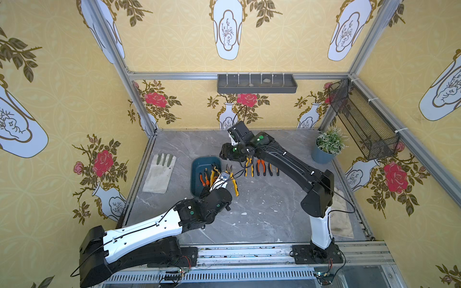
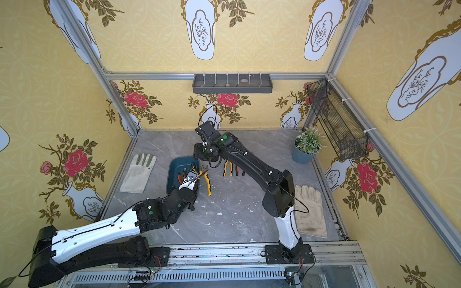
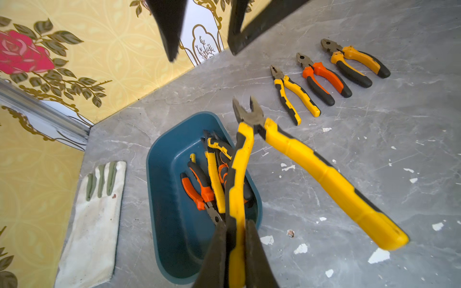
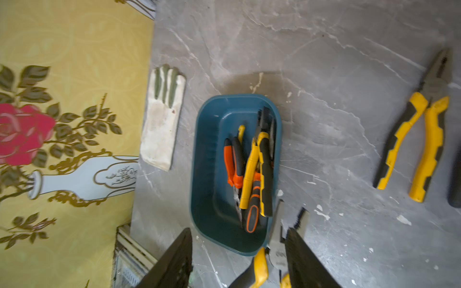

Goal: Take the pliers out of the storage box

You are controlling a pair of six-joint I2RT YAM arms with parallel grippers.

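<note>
In the left wrist view, my left gripper is shut on one yellow-black handle of pliers (image 3: 288, 146), held up with open jaws at the near edge of the teal storage box (image 3: 160, 220). More orange and yellow pliers (image 3: 213, 182) lie in the box. My right gripper is open above the box; in the right wrist view its fingers are apart, with the lifted pliers' tips below between them. In both top views it hangs at the box's upper right.
Several pliers (image 3: 355, 64) lie in a row right of the box. A white glove (image 3: 96, 225) lies left of it, another glove (image 2: 309, 211) at the right, near a potted plant (image 2: 307, 144). The table's front middle is clear.
</note>
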